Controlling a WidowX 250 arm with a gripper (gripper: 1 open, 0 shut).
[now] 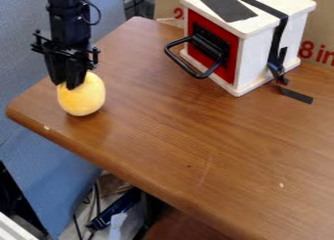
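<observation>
A pale yellow, rounded object [82, 98] rests on the wooden table near its left edge. My black gripper [70, 78] is directly above it, fingertips down at the object's top. Whether the fingers are open or shut on it cannot be made out, as they are small and dark in this view.
A white box [264, 29] with a red front and black handle [193, 66] stands at the back right, held by black straps, with cardboard behind it. The table [209, 156] is clear in the middle and front. A drop lies beyond its left edge.
</observation>
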